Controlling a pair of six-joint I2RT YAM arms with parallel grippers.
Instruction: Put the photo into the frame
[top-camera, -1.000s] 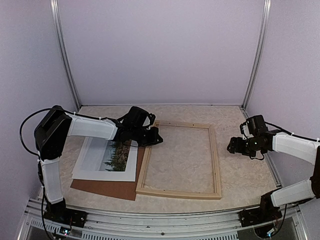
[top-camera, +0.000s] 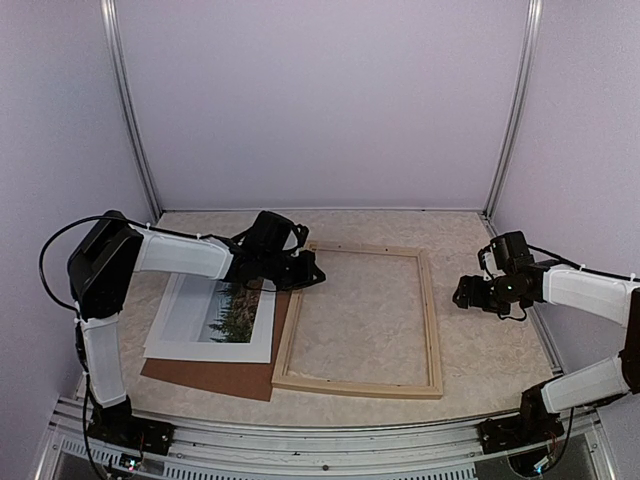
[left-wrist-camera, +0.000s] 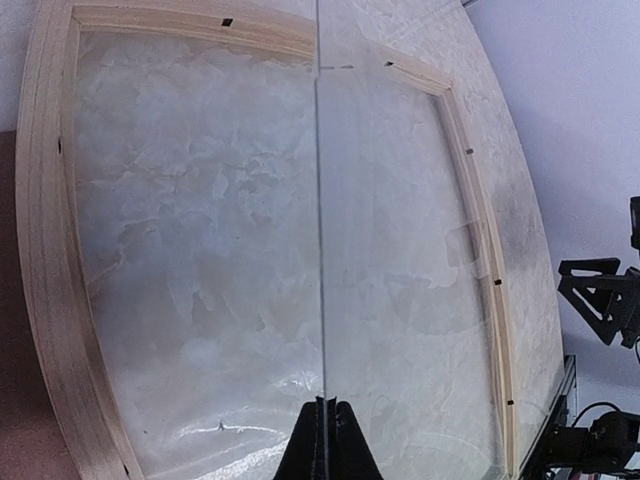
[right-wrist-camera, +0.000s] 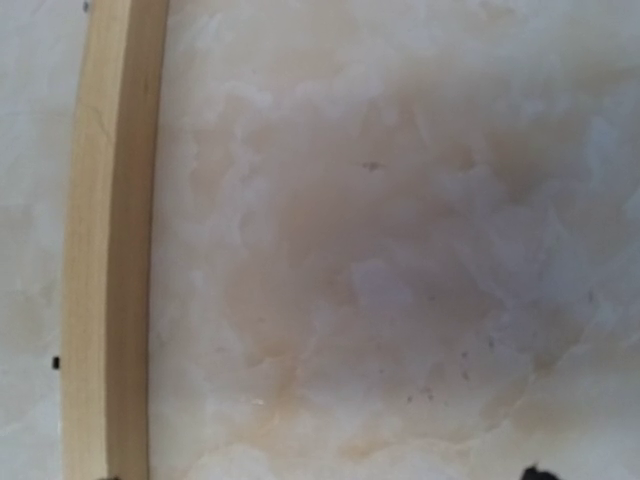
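Observation:
The wooden frame (top-camera: 435, 330) lies flat on the table, its inside showing only the pale tabletop. To its left is the photo (top-camera: 235, 318), a landscape print with a wide white border, partly hidden by my left arm. Over the frame's upper left corner, my left gripper (top-camera: 316, 270) is shut. In the left wrist view, the thin edge of a clear sheet (left-wrist-camera: 321, 230) runs down between its fingertips. My right gripper (top-camera: 466, 292) stands open to the right of the frame; its fingertips (right-wrist-camera: 540, 473) barely show at the bottom of the right wrist view.
A brown backing board (top-camera: 215, 380) lies beneath the photo and reaches the frame's left side. Bare tabletop (top-camera: 480, 365) lies right of the frame. Metal rails (top-camera: 330, 440) border the front, and pale walls (top-camera: 320, 110) enclose the back and sides.

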